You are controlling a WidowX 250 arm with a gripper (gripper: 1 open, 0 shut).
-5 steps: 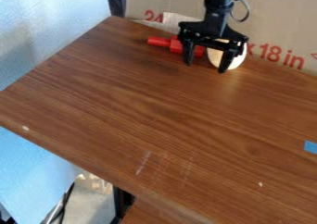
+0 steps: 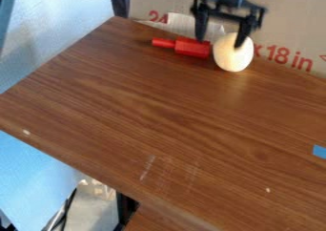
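The black gripper [image 2: 224, 25] hangs at the top, blurred, with its fingers apart and empty, above a red rolling pin [image 2: 192, 48] and a pale oval object [image 2: 234, 55]. The red pin lies on its side at the back edge of the wooden table [image 2: 152, 130]. The pale object is just to its right.
A cardboard panel [image 2: 293, 30] with red printing stands behind the table. A small blue tape strip [image 2: 318, 151] is at the right edge. Most of the tabletop is bare, and the table's left edge drops to a light blue area.
The gripper has risen and moved up away from the red pin and the pale object, uncovering more of both.
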